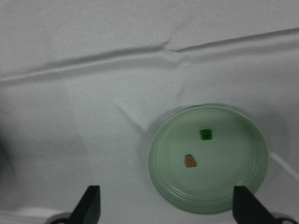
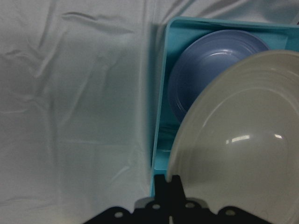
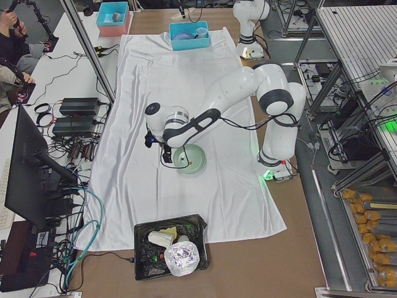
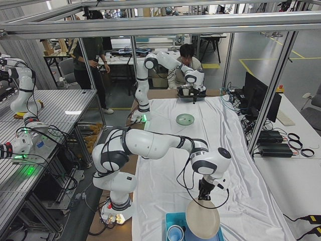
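Observation:
My left gripper is open above the white cloth, with the green plate (image 1: 205,182) below it at the right in the left wrist view. A small green piece (image 1: 206,134) and a brown piece (image 1: 190,161) lie on that plate. In the right wrist view, my right gripper is shut on the rim of a large beige plate (image 2: 238,154), which is over a light-blue bin (image 2: 160,112) holding a blue plate (image 2: 205,56). A cup (image 4: 175,234) also shows in the bin in the camera right view.
A black lined bin (image 3: 142,248) with foil-covered and other items stands at the near end in the camera left view. Monitor (image 3: 25,174) and cables line one side. Much of the cloth (image 3: 124,198) is clear.

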